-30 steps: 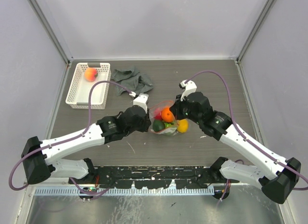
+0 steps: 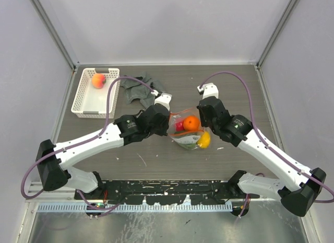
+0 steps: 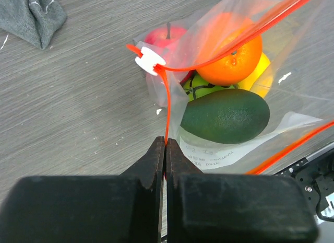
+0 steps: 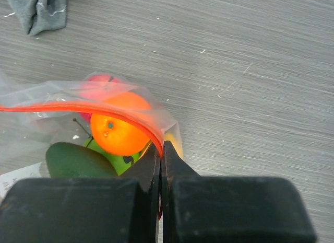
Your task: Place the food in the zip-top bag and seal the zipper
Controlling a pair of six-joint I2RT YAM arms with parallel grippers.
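Between both arms hangs a clear zip top bag (image 2: 177, 139) with an orange-red zip edge, its mouth spread open. Inside show an orange (image 3: 233, 57), a dark green avocado (image 3: 225, 116), a red fruit (image 4: 97, 90), a green fruit and a yellow fruit (image 2: 204, 140). In the left wrist view my left gripper is shut on the orange edge, just below a white slider (image 3: 150, 60). My right gripper is shut on the opposite end of that edge. In the top view the fingertips are mostly hidden by the arms.
A white basket (image 2: 79, 98) stands at the back left with a peach (image 2: 98, 80) in it. A grey cloth (image 2: 139, 90) lies behind the left gripper. Bare table extends in front of the bag and at the back right.
Compared with a second ago, the left gripper is further right. The right gripper moved right and back. The bag has shifted right, its mouth still open.
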